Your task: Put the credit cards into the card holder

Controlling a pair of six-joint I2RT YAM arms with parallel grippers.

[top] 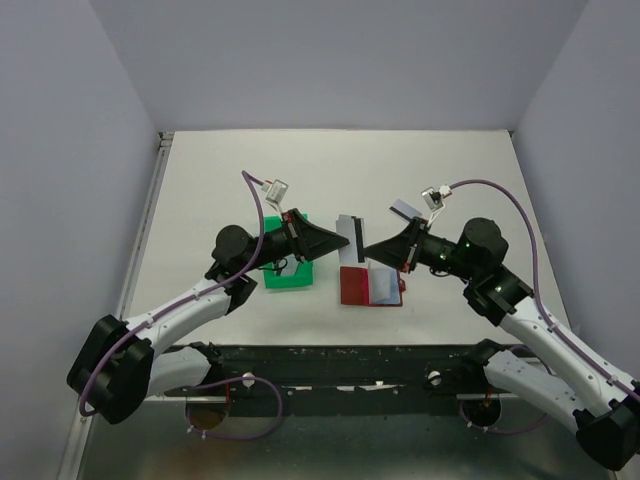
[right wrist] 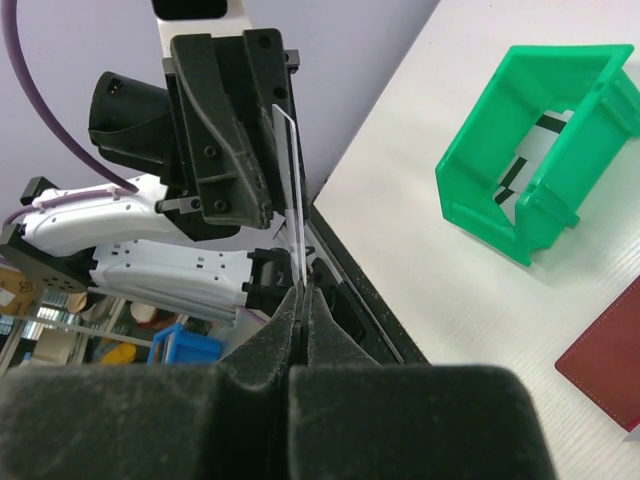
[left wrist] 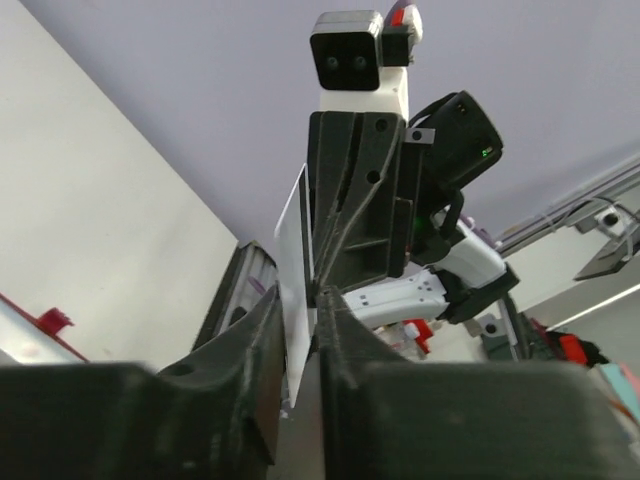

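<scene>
Between the two arms, a pale card with a dark stripe (top: 350, 240) is held up on edge, and my right gripper is shut on its near end. In the right wrist view there appear to be two thin card edges side by side. My left gripper has reached the card's other side. Its fingers (left wrist: 338, 335) stand on either side of the card (left wrist: 293, 260), with a narrow gap still showing. Below lies the opened card holder (top: 354, 287), red-brown on the left, pale pocket on the right.
A green bin (top: 289, 282) with cards in its bottom lies under the left arm. One more card (top: 405, 210) rests on the table behind the right gripper. The back of the white table (top: 330, 165) is clear.
</scene>
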